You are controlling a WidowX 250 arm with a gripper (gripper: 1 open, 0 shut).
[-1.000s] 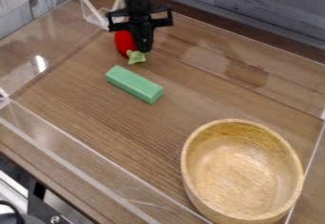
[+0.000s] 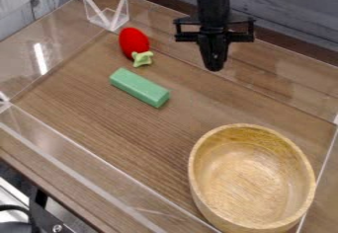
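Observation:
My black gripper [image 2: 214, 57] hangs over the wooden table at the upper middle, shut, with nothing visible between its fingers. To its left lies a red object with a green top, like a strawberry or pepper [image 2: 132, 40]. Below that lies a green rectangular block [image 2: 140, 87]. A large yellowish round bowl [image 2: 251, 138] stands at the lower right.
A clear plastic V-shaped piece [image 2: 106, 16] stands at the back left beside the red object. The table's left edge runs along the left of the view. The middle and back right of the table [image 2: 264, 89] are clear.
My gripper has risen from over the red object and moved right, to above bare table. The red object and the green block remain on the table.

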